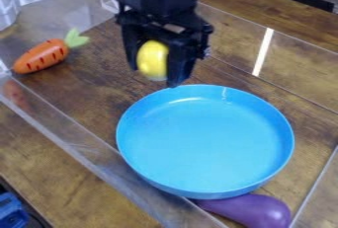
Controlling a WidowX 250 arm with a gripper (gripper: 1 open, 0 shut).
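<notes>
My black gripper (156,54) is raised at the top centre of the camera view, shut on a yellow object (153,60), mostly hidden by the fingers. Below and a little to the right, the blue plate (205,143) lies on the wooden surface with nothing on it.
An orange toy carrot (42,56) lies at the left. A purple toy eggplant (248,209) lies in front of the plate at the bottom right. Clear plastic walls border the wooden area. The wood left of the plate and behind it is clear.
</notes>
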